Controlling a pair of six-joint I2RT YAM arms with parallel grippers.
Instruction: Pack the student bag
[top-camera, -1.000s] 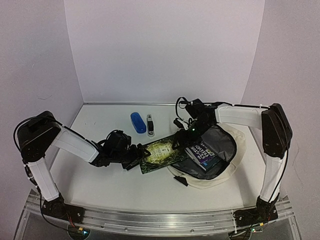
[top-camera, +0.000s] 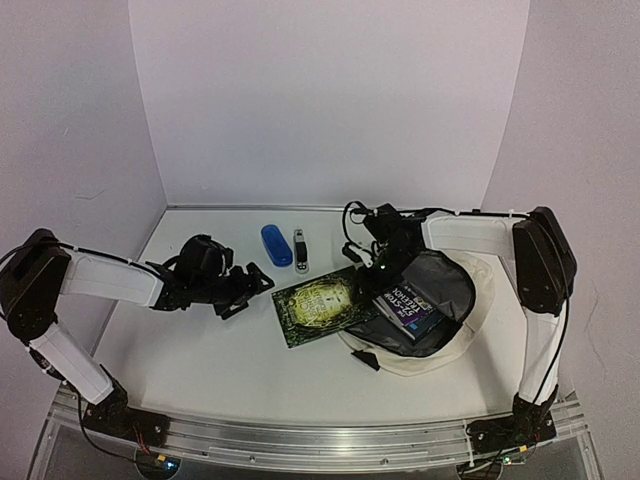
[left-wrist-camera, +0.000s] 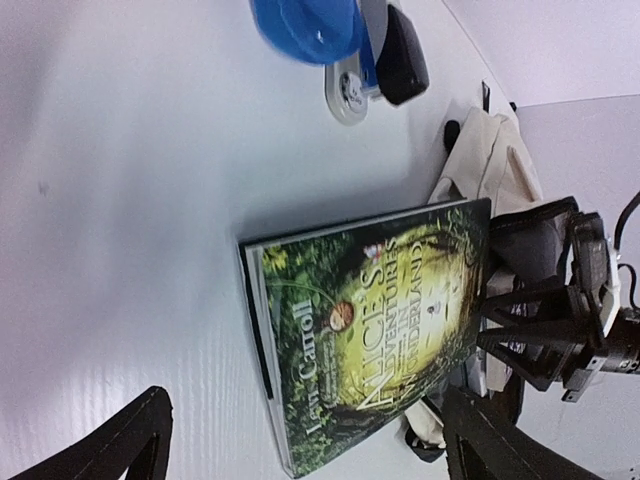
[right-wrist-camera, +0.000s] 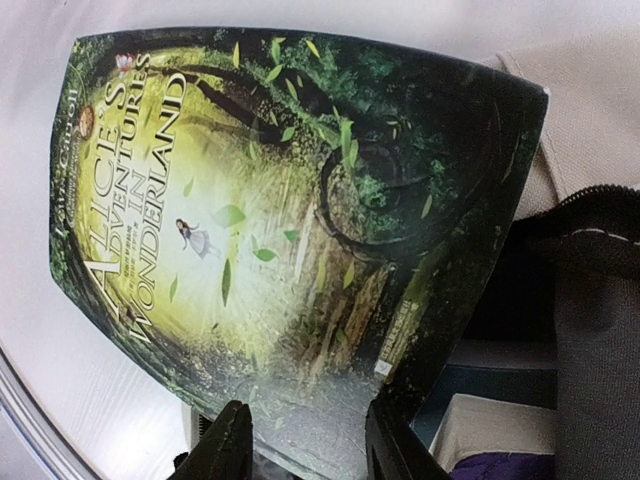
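The green and yellow Alice's Adventures in Wonderland book (left-wrist-camera: 370, 330) lies cover up, with its right end over the mouth of the grey and cream bag (top-camera: 480, 290). Inside the bag rests a purple treehouse book (top-camera: 408, 308). My left gripper (top-camera: 248, 293) stands open a little left of the Alice book, empty between its fingers. At that book's bag-side end is my right gripper; its fingertips are spread, and the cover shows between them. Whether they touch the book is unclear.
Beyond the Alice book, a blue case (top-camera: 277, 245) and a slim grey-and-black stapler-like item (top-camera: 300, 251) lie side by side. The bag's black zipped edge (right-wrist-camera: 590, 215) stands close to the right gripper. Free table spreads at the left and front.
My left gripper has drawn back leftward and off the Alice book's left end. The right gripper has shifted slightly left. The book stays almost where it was.
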